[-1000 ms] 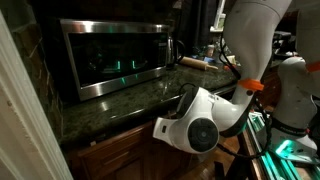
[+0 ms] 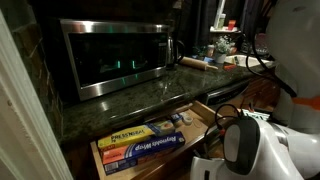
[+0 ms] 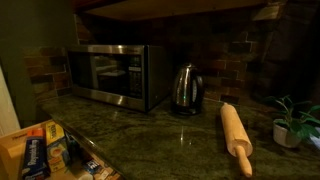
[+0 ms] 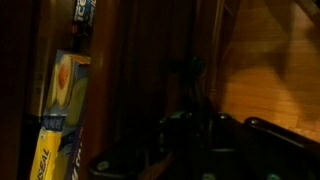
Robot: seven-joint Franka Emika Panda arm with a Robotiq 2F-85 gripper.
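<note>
A wooden drawer (image 2: 97, 158) is pulled out below the counter. Inside lie a yellow box (image 2: 125, 136) and a blue Reynolds box (image 2: 145, 149), with smaller items (image 2: 183, 119) at the right. The wrist view looks down on the drawer's dark front, with a yellow-and-blue box (image 4: 62, 110) on its left side. My gripper is a dark shape at that front, seemingly shut on the drawer handle; shadow hides the handle itself and the exact contact. In exterior view 1 the white arm (image 2: 255, 150) covers the lower right.
On the dark counter (image 3: 130, 130) stand a microwave (image 3: 118, 75), a kettle (image 3: 187, 90), a rolling pin (image 3: 235, 135) and a potted plant (image 3: 290, 125). Wooden floor (image 4: 265, 70) lies open before the drawer.
The drawer was shut about a second ago and is pulled out now. It now stands open, and the arm has moved away from the cabinet with it.
</note>
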